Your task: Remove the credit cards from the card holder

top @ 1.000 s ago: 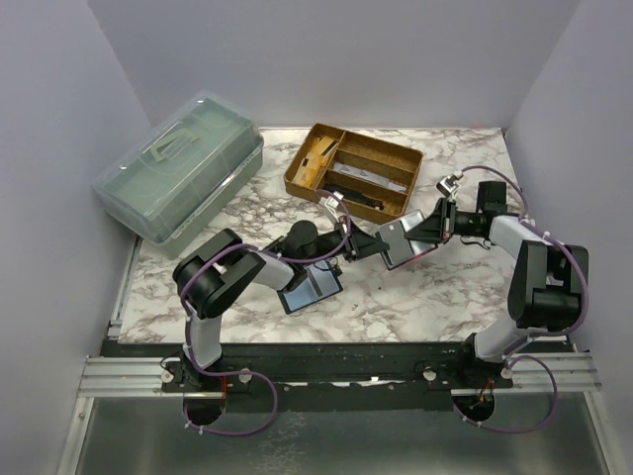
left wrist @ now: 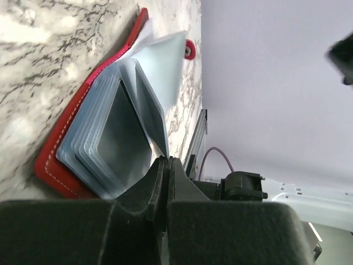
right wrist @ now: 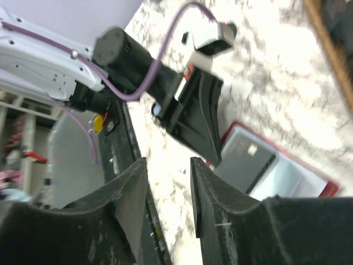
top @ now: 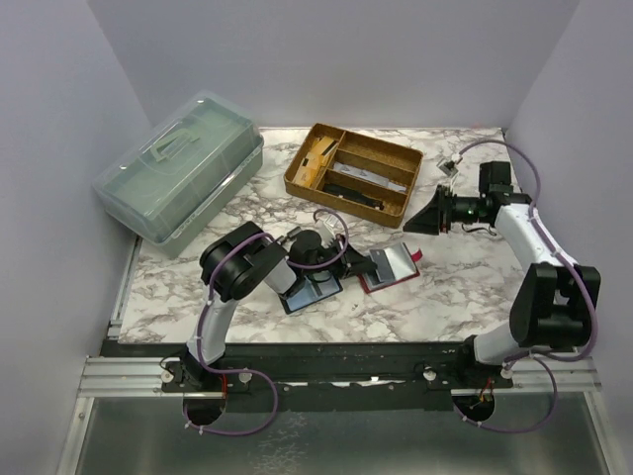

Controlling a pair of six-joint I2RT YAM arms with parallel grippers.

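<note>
A red card holder with clear sleeves and cards lies on the marble table in front of the box. My left gripper is at its left edge, shut, with its tips at the edge of a grey-blue sleeve or card; whether that is pinched is unclear. My right gripper is apart from the holder, above and right of it, part open with nothing between its fingers.
An open wooden compartment box stands at the back, a large clear lidded container at the left. A blue-grey flat item lies under the left arm. The table's right side is clear.
The holder has gone from being tilted up between both grippers to lying flat, lower down. My right gripper has let go and moved up; my left has moved slightly toward the front.
</note>
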